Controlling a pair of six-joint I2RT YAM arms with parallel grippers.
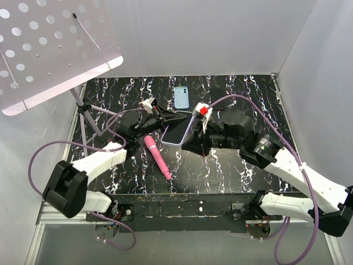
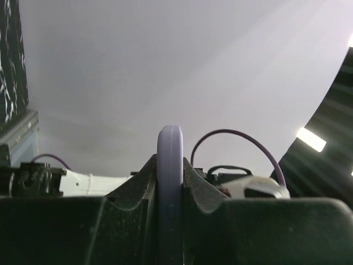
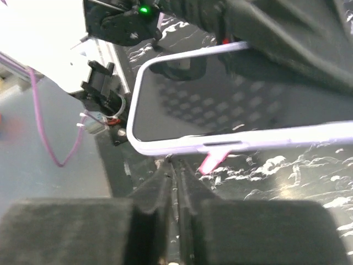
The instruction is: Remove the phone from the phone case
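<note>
A phone in a pale lilac case (image 1: 175,131) is held in the air by my left gripper (image 1: 175,118), which is shut on its upper part; in the left wrist view the case's edge (image 2: 170,165) stands between those fingers. In the right wrist view its dark screen (image 3: 193,105) faces up, with the lilac rim around it. My right gripper (image 1: 194,142) is just beside the phone's lower right; in its wrist view the fingertips (image 3: 165,165) are close together below the rim, with no part of the phone visibly between them. How far they are parted is unclear.
A light blue phone or case (image 1: 181,97) lies at the back of the marble table (image 1: 242,176), near a dark flat item (image 1: 217,94). A pink cylinder (image 1: 157,157) lies under the left arm. A perforated white panel (image 1: 49,49) fills the upper left.
</note>
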